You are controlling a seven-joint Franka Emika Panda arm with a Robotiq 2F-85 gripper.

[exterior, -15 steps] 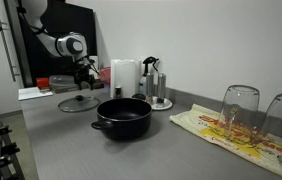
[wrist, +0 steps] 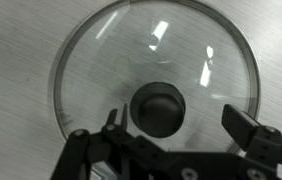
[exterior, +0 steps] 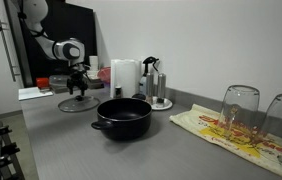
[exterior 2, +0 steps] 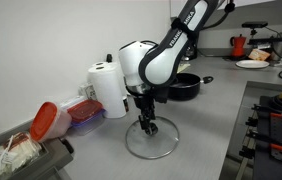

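Note:
A clear glass lid [wrist: 216,85] with a metal rim and a round black knob [wrist: 158,108] lies flat on the grey table. My gripper stands open over it, with the knob showing between the spread fingers, nearer the left one. In exterior view 2 the fingertips are down close to the knob on the lid [exterior 2: 166,147]; whether they touch it, I cannot tell. A black pot [exterior: 126,118] without a cover sits on the table, to the right of the lid in exterior view 1.
Behind the lid stand a paper towel roll [exterior 2: 108,90] and plastic containers [exterior 2: 85,114]. Two upturned glasses [exterior: 239,108] rest on a yellow patterned cloth [exterior: 203,121]. The table in front of the pot is clear.
The gripper has come down toward the lid's knob over the last second. The lid and the pot have stayed where they were.

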